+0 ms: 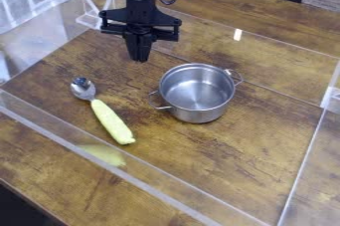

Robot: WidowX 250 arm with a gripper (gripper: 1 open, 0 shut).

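Note:
The black gripper hangs over the wooden surface at the upper middle, behind and left of a steel pot with two handles. Whether it is open or shut is hard to tell; nothing clearly shows between its fingers. A steel spoon lies at the left, with a thick pale yellow handle, long and slanted.
Clear plastic walls edge the work area at the left and front, with another at the right. Bare wood lies to the right of and in front of the pot, and at the back left.

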